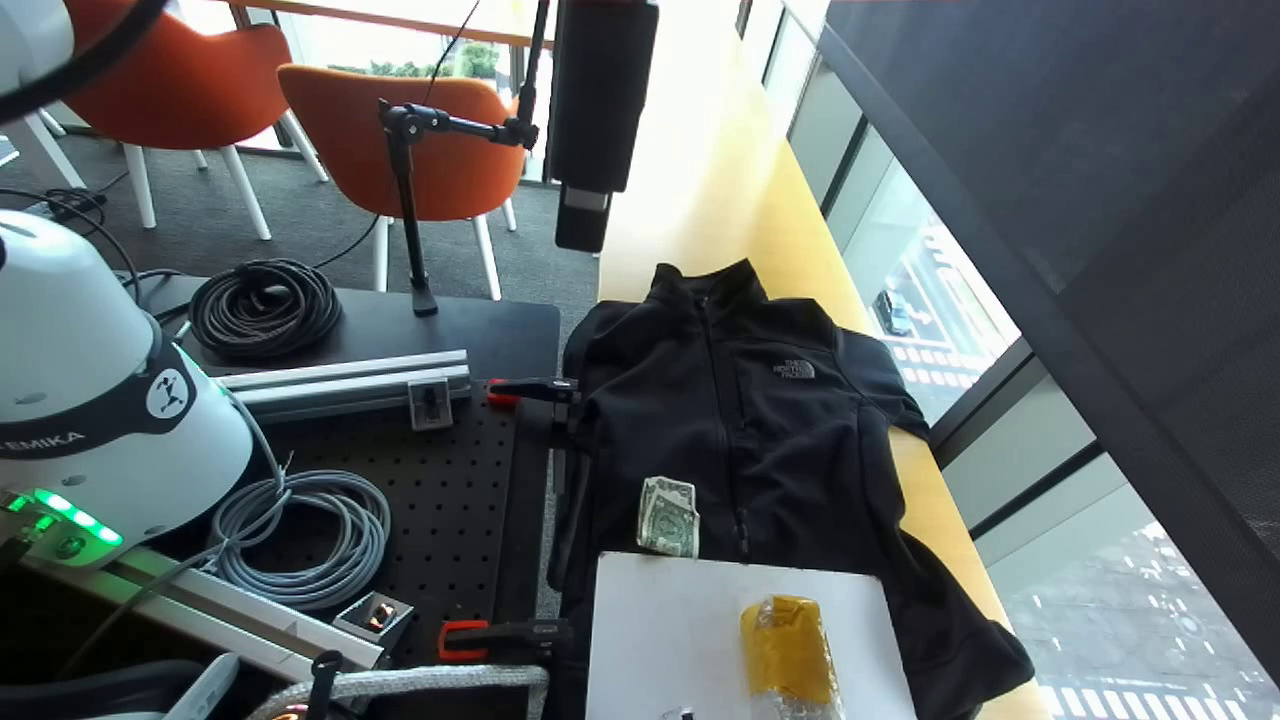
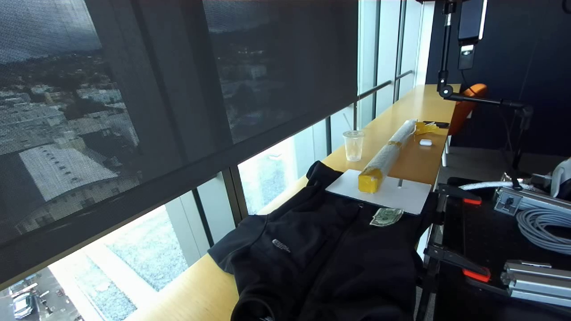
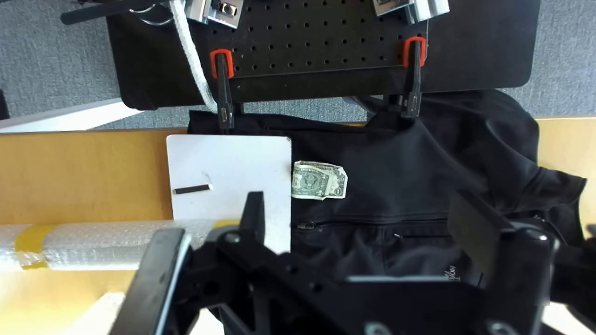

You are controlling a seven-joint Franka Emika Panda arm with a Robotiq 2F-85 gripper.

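Wide apart, the fingers of my gripper stand open with nothing between them in the wrist view, high above the table. Below lies a black jacket [image 1: 792, 444], front up and spread out, its collar toward the far end in exterior view 1. A folded dollar bill [image 3: 318, 180] rests on the jacket, against the edge of a white board [image 3: 229, 162]. The bill [image 1: 668, 518] also shows near the jacket's hem in exterior view 1. Across the board lies the end of a bubble-wrapped roll [image 2: 391, 157] with yellow tape. A short dark strip [image 3: 191, 189] sits on the board too.
Two clamps with red tips [image 3: 221, 63] hold the black pegboard base [image 3: 313, 47] beside the table. A clear plastic cup [image 2: 353, 145] stands by the window. Cable coils [image 1: 306, 540] and metal rails lie near the arm's base. The air above the jacket is clear.
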